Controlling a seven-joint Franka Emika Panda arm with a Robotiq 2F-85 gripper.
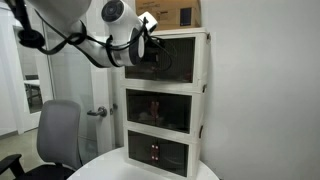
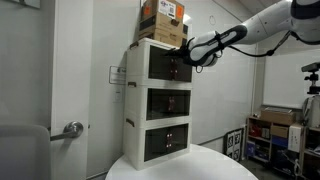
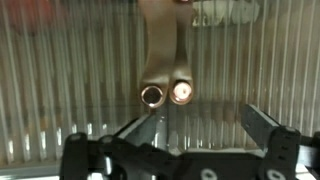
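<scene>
A white three-tier cabinet with dark ribbed doors stands on a white round table. At its top tier is my gripper, close to the upper doors. In the wrist view, two brown strap handles with round metal rivets hang side by side at the seam between the ribbed doors. My gripper is open, its fingers spread wide to either side, below the rivets. Nothing shows between them. Whether they touch the doors cannot be told.
Cardboard boxes are stacked on top of the cabinet. A grey chair stands left of the table, near a door with a handle. The table is bare in front of the cabinet.
</scene>
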